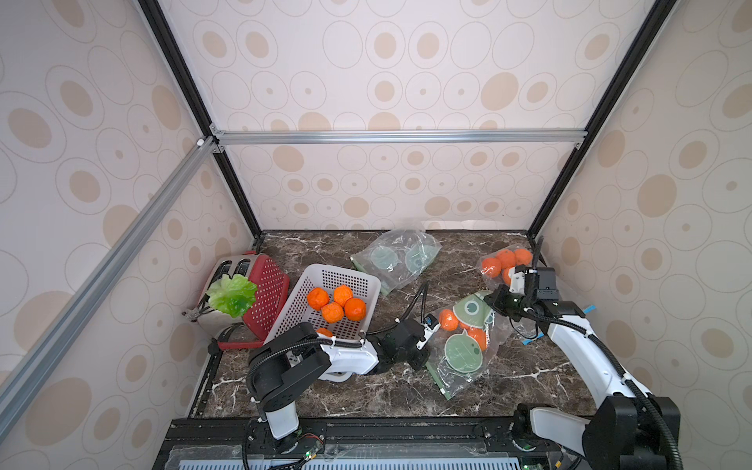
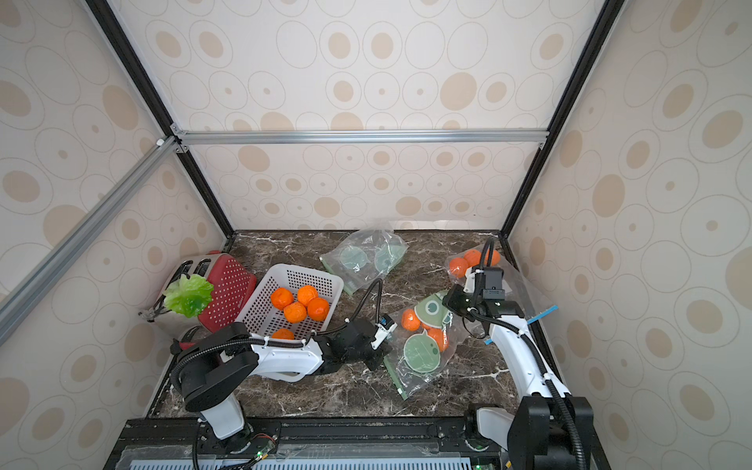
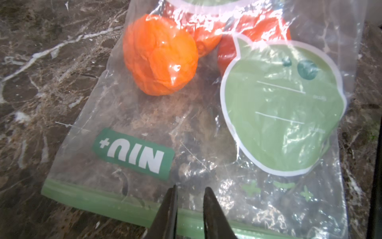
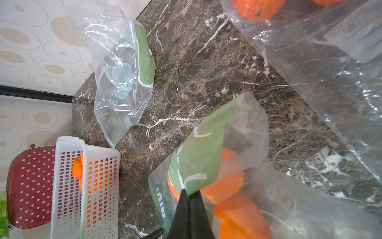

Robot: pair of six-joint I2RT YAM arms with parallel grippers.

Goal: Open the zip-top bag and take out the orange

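The clear zip top bag (image 1: 462, 354), printed with green leaf shapes, lies between my two grippers with several oranges (image 3: 161, 55) inside. Its green seal strip (image 3: 91, 203) runs along the edge nearest my left gripper. That gripper's fingertips are slightly parted over the strip; whether they pinch it cannot be told. At the bag's other end, my right gripper is shut, with a fold of the green-printed film (image 4: 205, 147) drawn up at its tips. Oranges (image 4: 242, 217) show through the film beside and below those fingers.
Left of the bag stands a white basket (image 1: 315, 274) holding several oranges. An empty bag (image 1: 399, 260) lies at the back. Another bag of oranges (image 1: 501, 262) sits at the back right, beyond my right gripper. A red toaster (image 1: 266, 293) with lettuce (image 1: 232, 295) is far left.
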